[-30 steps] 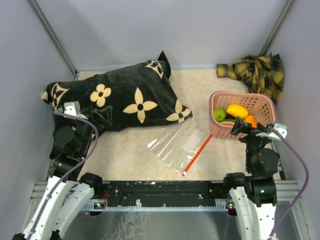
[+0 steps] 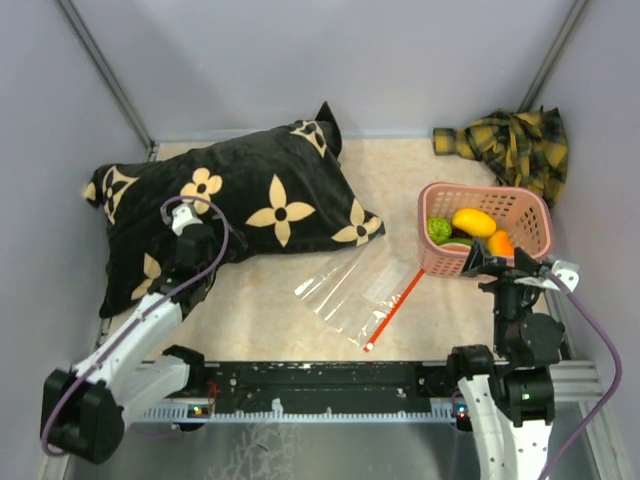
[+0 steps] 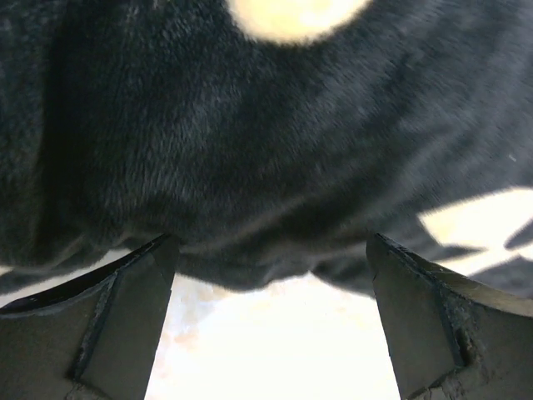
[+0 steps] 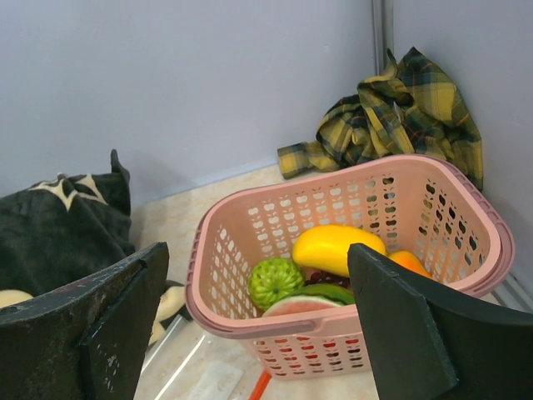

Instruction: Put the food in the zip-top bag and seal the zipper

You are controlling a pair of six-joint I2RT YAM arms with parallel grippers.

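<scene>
A clear zip top bag (image 2: 350, 295) lies flat on the table's middle, its red zipper slider strip (image 2: 395, 308) along the right side. Toy food fills part of the pink basket (image 4: 350, 327): a yellow fruit (image 4: 336, 248), a green one (image 4: 275, 282), a watermelon slice (image 4: 298, 305) and an orange piece (image 4: 410, 262). My left gripper is open above the dark blanket's near edge, nothing between its fingers. Close to the basket's near side, my right gripper stands open and empty.
A black blanket with cream flowers (image 2: 280, 212) covers the table's back left. Crumpled yellow plaid cloth (image 2: 510, 152) sits in the back right corner. Bare tabletop (image 2: 250, 310) shows left of the bag.
The left arm has swung and its gripper has turned and shifted to the right over the blanket. The right arm has barely moved; bag, basket and food lie as before.
</scene>
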